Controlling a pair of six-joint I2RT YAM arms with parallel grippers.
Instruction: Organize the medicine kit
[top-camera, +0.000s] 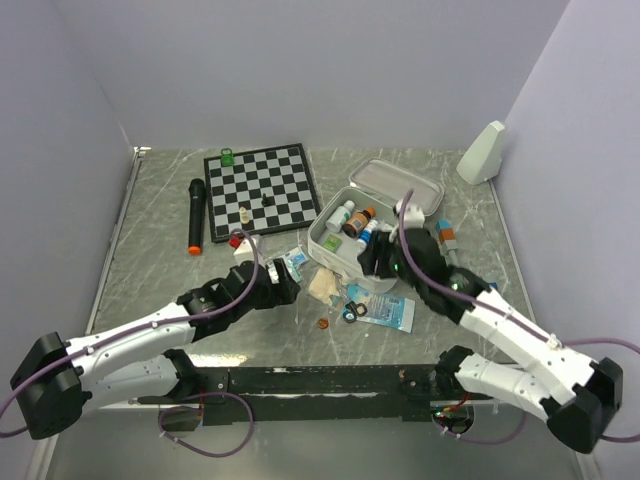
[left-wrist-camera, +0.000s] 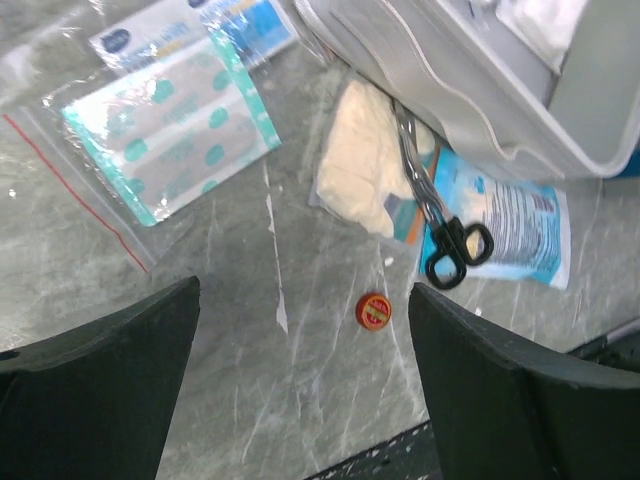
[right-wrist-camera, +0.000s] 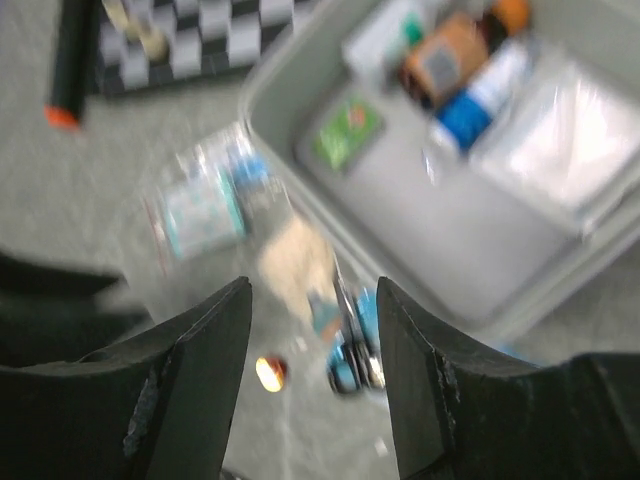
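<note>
The storage box (top-camera: 340, 250) holds bottles, a green packet (right-wrist-camera: 346, 132) and a white packet (right-wrist-camera: 555, 135). My left gripper (top-camera: 273, 287) hovers open over the table, left of the box; beneath it in the left wrist view lie bagged patches (left-wrist-camera: 165, 130), a tan packet (left-wrist-camera: 355, 170), scissors (left-wrist-camera: 450, 245), a blue packet (left-wrist-camera: 510, 230) and a small red-brown disc (left-wrist-camera: 373, 311). My right gripper (top-camera: 378, 260) is raised open over the box's right-front part, with nothing seen between its fingers.
The lid (top-camera: 420, 187) lies behind the box. A chessboard (top-camera: 260, 190), black microphone (top-camera: 196, 215) and white object (top-camera: 483, 152) stand around the back. The front left table is largely clear.
</note>
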